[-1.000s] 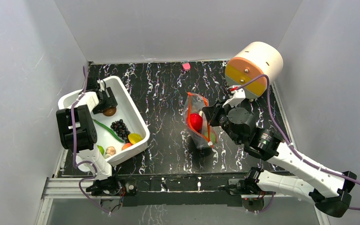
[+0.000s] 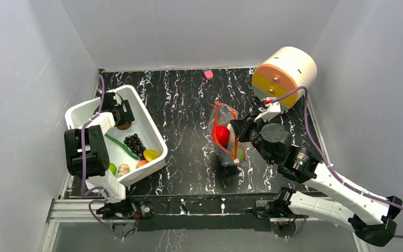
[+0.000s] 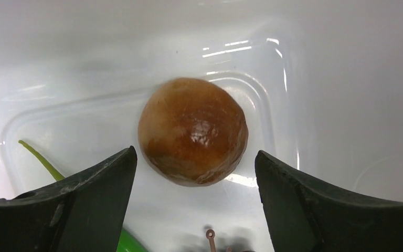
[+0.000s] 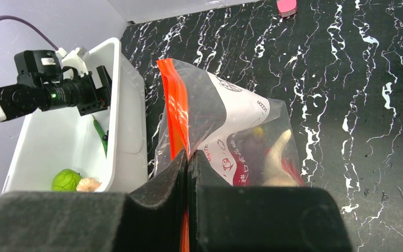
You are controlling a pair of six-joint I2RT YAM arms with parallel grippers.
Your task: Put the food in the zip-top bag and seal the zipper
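A brown bun (image 3: 193, 131) lies in the far end of the white bin (image 2: 156, 137). Over it my left gripper stands open, one finger on each side and nothing held; in the top view that gripper hides part of the bun. The clear zip bag (image 2: 223, 155) with orange zipper edges stands on the table, its mouth spread. Inside sits a red food item (image 2: 222, 135), with a pale one and something green. My right gripper is shut on the bag's orange zipper edge (image 4: 176, 105).
In the bin lie a green pepper (image 2: 120, 147), black grapes (image 2: 134, 144), a yellow fruit (image 2: 151, 155) and several other foods. A pink block (image 2: 208, 74) and a cream drum-shaped container (image 2: 288, 65) stand at the back. Table between bin and bag is clear.
My left gripper has shifted slightly to the right over the bun. The right gripper and the bag's top edge have moved a little to the right.
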